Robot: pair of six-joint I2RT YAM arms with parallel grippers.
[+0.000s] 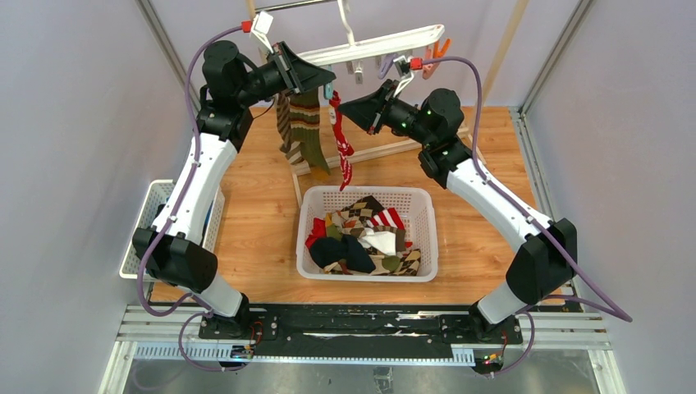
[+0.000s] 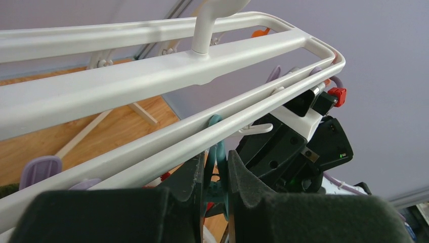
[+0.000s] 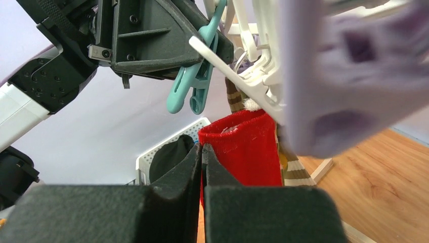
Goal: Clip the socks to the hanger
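Note:
A teal clip (image 3: pixel 184 83) hangs from the white hanger (image 1: pixel 377 45), with my left gripper closed around its upper part. The clip's two lower ends stand apart in the right wrist view. The red sock (image 3: pixel 248 147) has its cuff at the tips of my right gripper, whose fingers are together on the cuff edge. In that view the cuff appears below and beside the clip's ends, and I see no cloth between them. From above, the sock (image 1: pixel 342 144) dangles twisted near the right gripper (image 1: pixel 343 108). Striped socks (image 1: pixel 304 127) hang farther left.
Several socks fill the white basket (image 1: pixel 309 209) on the wooden floor below. A second white basket (image 1: pixel 152 201) stands beside the left arm. Purple clips (image 2: pixel 41 171) and an orange clip (image 1: pixel 443 49) sit along the hanger. Both grippers are close together.

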